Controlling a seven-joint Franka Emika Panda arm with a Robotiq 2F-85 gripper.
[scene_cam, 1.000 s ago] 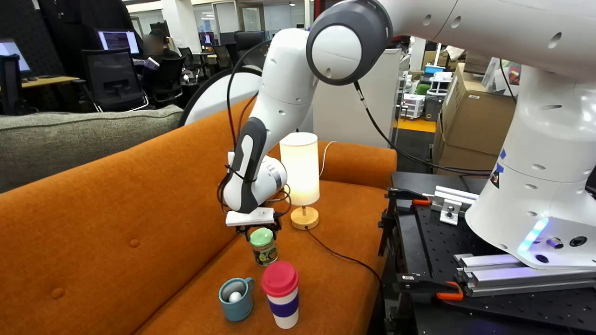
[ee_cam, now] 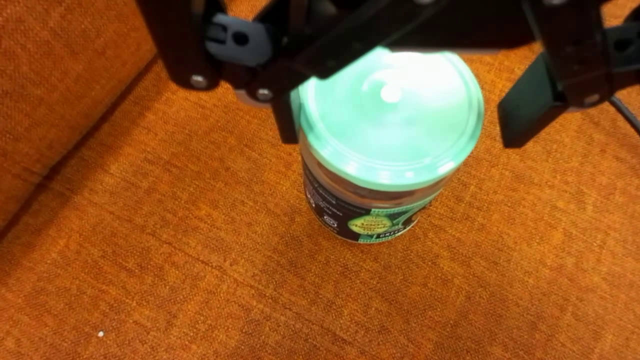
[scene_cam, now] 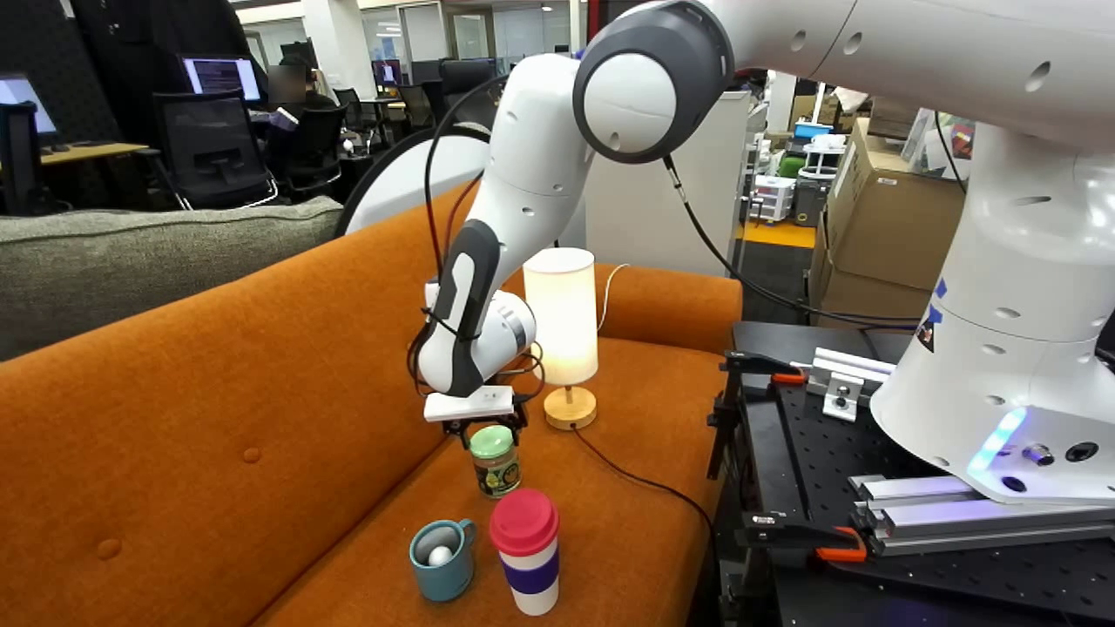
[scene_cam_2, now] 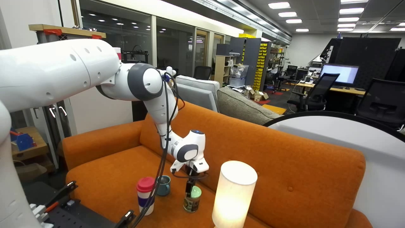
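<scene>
A jar with a mint-green lid stands upright on the orange sofa seat, its dark label facing away from the sofa's far arm. In the wrist view my gripper is open, with the jar's lid between its spread fingers. The left finger sits right beside the lid's edge; whether it touches, I cannot tell. A clear gap shows between the lid and the right finger. From outside, the gripper hangs right over the jar, and in the second exterior view the jar is partly hidden by a finger.
A teal mug holding a white egg-like object and a tall cup with a red lid stand nearer the first exterior camera. A lit lamp rises close to the gripper, its cord crossing the seat. The sofa's backrest borders one side.
The arm and gripper have barely shifted, and the jar appears a hair lower and to the right in the first exterior view. Mug, cup and lamp are where they were.
</scene>
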